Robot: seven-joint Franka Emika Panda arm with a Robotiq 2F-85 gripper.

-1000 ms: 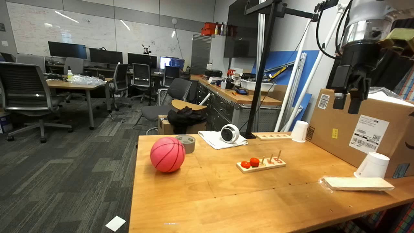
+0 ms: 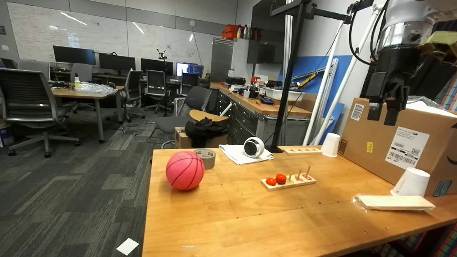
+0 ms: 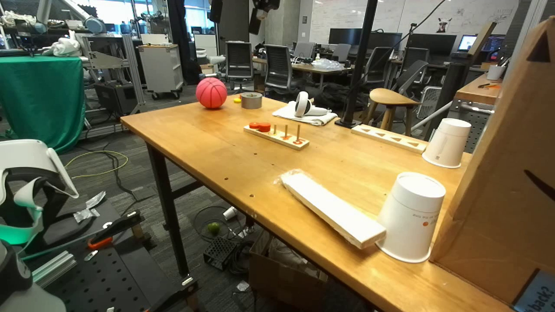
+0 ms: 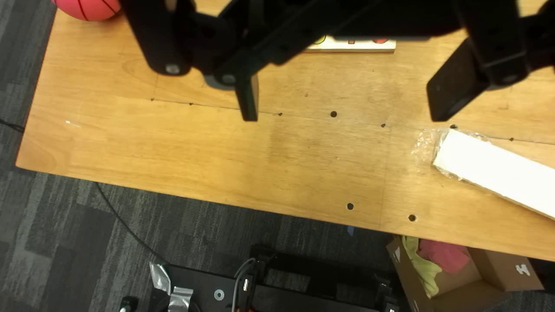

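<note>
My gripper is open high over the wooden table (image 4: pixel 171 140), and only bare tabletop shows between its fingers. A wooden peg board (image 2: pixel 295 182) carries red rings (image 2: pixel 281 178) at its left end, while the pegs at its right end stand bare. In the wrist view the gripper's body covers most of that board. A pink ball (image 2: pixel 185 170) rests near the table's left edge. Beside it are a roll of grey tape (image 3: pixel 252 100) and a small yellow piece (image 3: pixel 237 100) that shows only in the second exterior view.
Two upturned white cups (image 3: pixel 412 216) stand near the cardboard box (image 2: pixel 398 141) at the right. A plastic-wrapped board (image 4: pixel 497 169) lies by the front edge. Farther back are a white VR controller (image 2: pixel 253 147) on a cloth, a slotted wooden strip (image 3: pixel 389 138) and a black pole. The table's front middle is clear.
</note>
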